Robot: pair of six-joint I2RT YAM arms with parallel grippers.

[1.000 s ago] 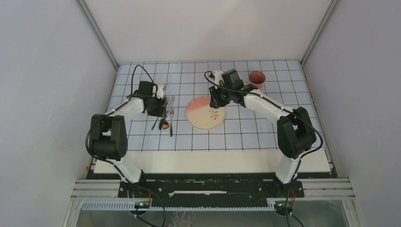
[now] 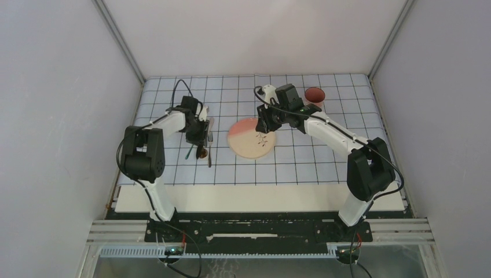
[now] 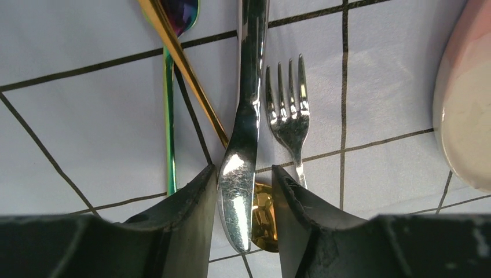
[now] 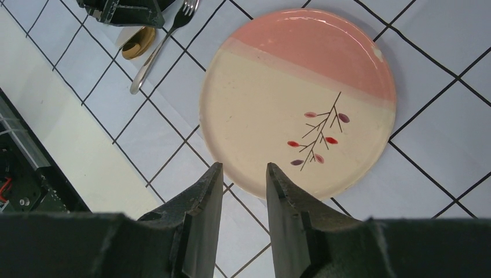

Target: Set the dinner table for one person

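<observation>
A pink and cream plate with a twig pattern lies flat on the table. To its left is a pile of cutlery. A silver knife lies across a gold spoon, with a silver fork close beside them and a green spoon on the other side. Over the knife's blade my left gripper stands open, its fingers to either side of the blade and not closed on it. Above the plate, my right gripper is part open with nothing between its fingers. A reddish-brown cup stands at the back right.
Grid-patterned cloth covers the table, bare to the right of the plate and in front of it. A plain white strip runs along the front edge. Walls rise at both sides.
My left gripper has shifted right and slightly toward the front, over the cutlery. The right arm has swung a little to the right, its gripper staying over the plate. Plate, cup and cutlery look unmoved.
</observation>
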